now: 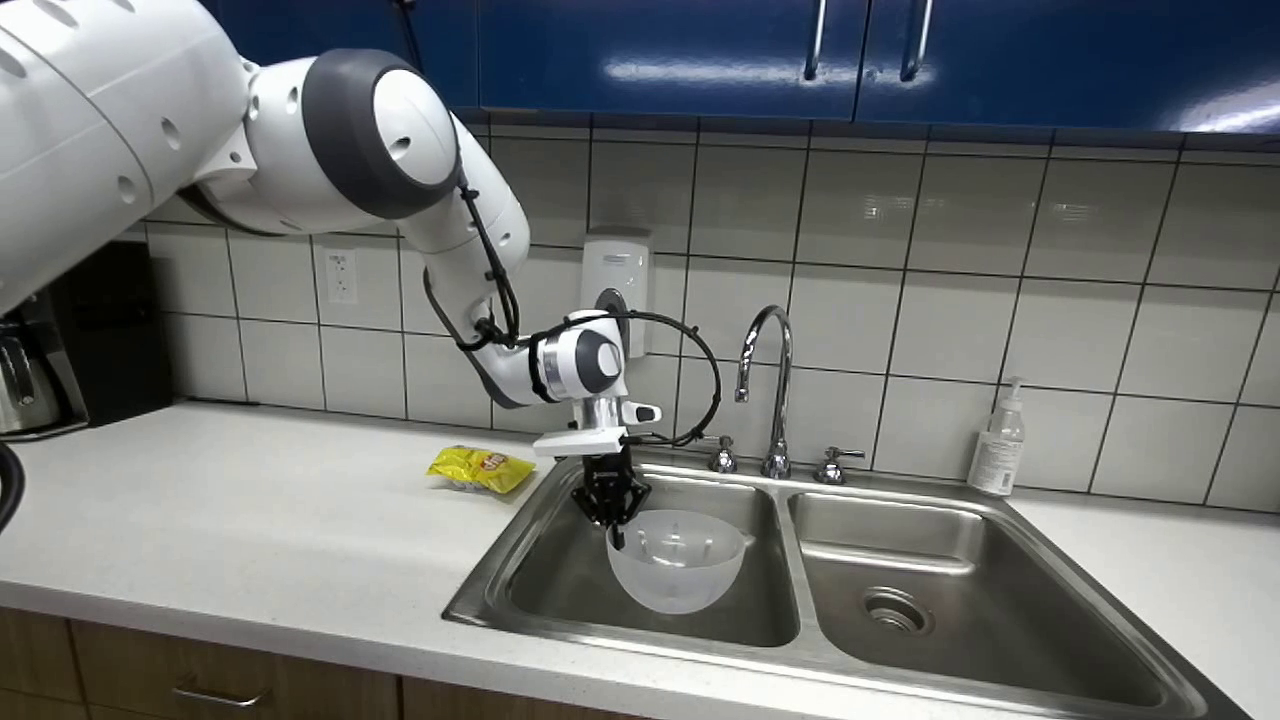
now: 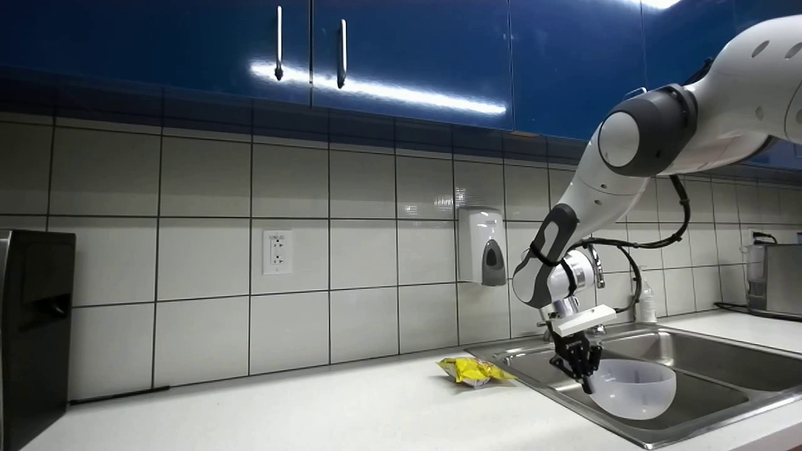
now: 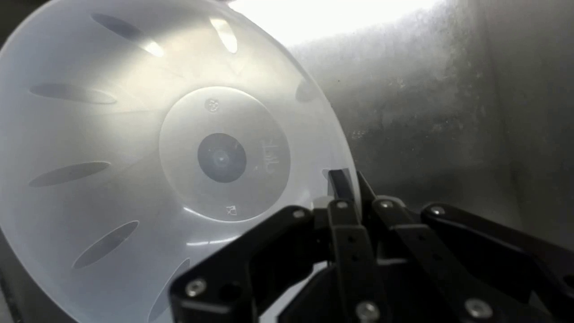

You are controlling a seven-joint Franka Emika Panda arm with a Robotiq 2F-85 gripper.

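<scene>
A translucent white bowl [image 1: 675, 572] is upright inside the left basin of the steel sink [image 1: 810, 612]. My gripper [image 1: 617, 528] is shut on the bowl's left rim in exterior view 1. From the wrist, the bowl's interior [image 3: 223, 156] fills the left side, and one finger [image 3: 341, 185] lies inside its wall with the other outside. Exterior view 2 shows the bowl [image 2: 635, 389] at the gripper's tips, over the basin. Whether its base touches the basin floor I cannot tell. The left drain is hidden behind the bowl.
On the counter left of the sink lies a yellow snack bag [image 1: 482, 468]. Behind the basins rises a chrome faucet [image 1: 782, 390] between two handles. A soap bottle [image 1: 998, 446] stands at the back right. The right basin [image 1: 960, 600] is empty.
</scene>
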